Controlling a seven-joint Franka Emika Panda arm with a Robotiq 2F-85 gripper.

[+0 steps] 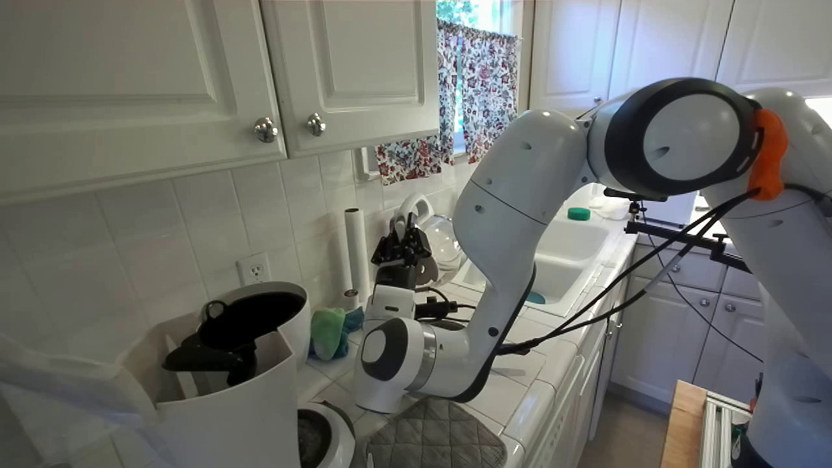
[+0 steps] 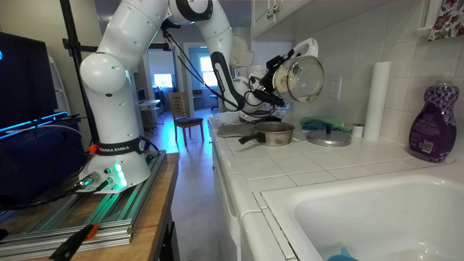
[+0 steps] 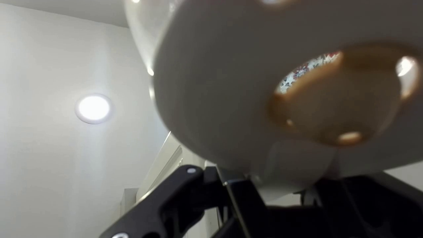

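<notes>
My gripper [image 2: 278, 65] is raised above the counter and shut on a clear glass carafe [image 2: 300, 80] with a white handle [image 2: 307, 46]. In exterior view 2 the carafe is tipped well over, its body pointing toward the sink side. No liquid shows inside it. Exterior view 1 has the glass carafe [image 1: 442, 243] partly behind the arm, beside the gripper's dark fingers [image 1: 403, 243]. In the wrist view a blurred, pale part of the carafe [image 3: 222, 79] fills the upper right, above the black gripper; the exact contact is hidden.
A metal saucepan [image 2: 274, 135] stands on the counter below the carafe, near a flat lid [image 2: 329, 137]. A paper roll [image 2: 377, 100] and purple soap bottle [image 2: 434, 121] line the wall. A white coffee maker [image 1: 234, 421] is at the near left; the sink [image 2: 369, 208] lies opposite.
</notes>
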